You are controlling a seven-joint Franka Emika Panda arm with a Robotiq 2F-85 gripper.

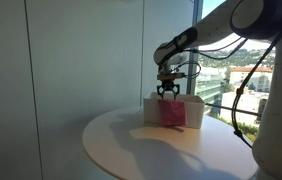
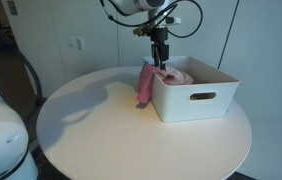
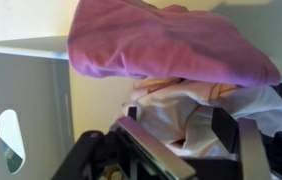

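A pink cloth (image 1: 172,113) hangs over the wall of a white box (image 2: 196,108), partly outside it. In the wrist view the cloth (image 3: 166,42) lies across the box rim, ahead of the fingertips. A paler, crumpled cloth (image 3: 186,112) is inside the box. Low over the box is my gripper (image 1: 168,92), pointing down close to the draped cloth's upper edge. Between its fingers a gap shows in the wrist view, with the pale cloth beneath it. Whether the fingertips touch any fabric, I cannot tell.
The box stands on a round white table (image 2: 91,125), whose surface in front of the box is bare. A large window (image 1: 236,75) is behind the arm. The box walls rise close around the gripper.
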